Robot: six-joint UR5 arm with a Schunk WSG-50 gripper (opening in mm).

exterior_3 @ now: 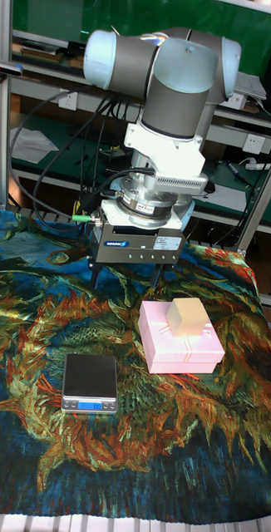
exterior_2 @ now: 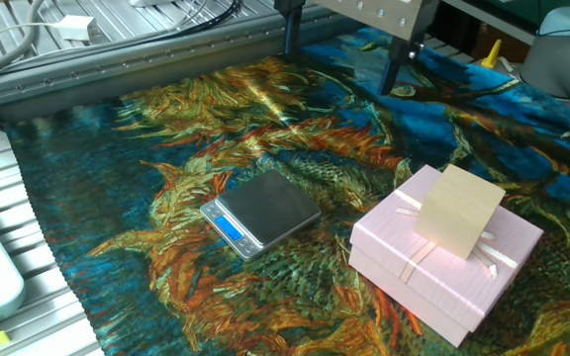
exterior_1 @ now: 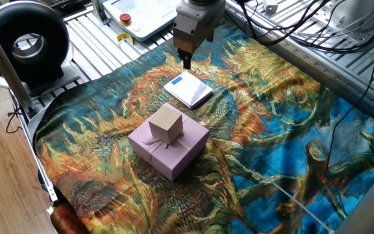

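In exterior view 3 my gripper [exterior_3: 125, 282] hangs over the cloth behind the scale and the pink box, its two fingers wide apart with nothing between them. Exterior view 2 shows the same fingers [exterior_2: 390, 67] at the top, clear of both objects. A plain wooden-coloured cube [exterior_2: 460, 213] rests on the lid of a pink gift box [exterior_2: 404, 277] tied with a ribbon bow. Beside the box, apart from it, lies a flat digital scale [exterior_2: 265, 210] with a lit blue display and an empty dark plate.
A patterned cloth [exterior_1: 102, 175] covers the table, with open room around the box and scale. A control tablet with a red button [exterior_1: 125, 19] sits at the far edge in exterior view 1. Black cables [exterior_1: 304, 39] run along the metal rail.
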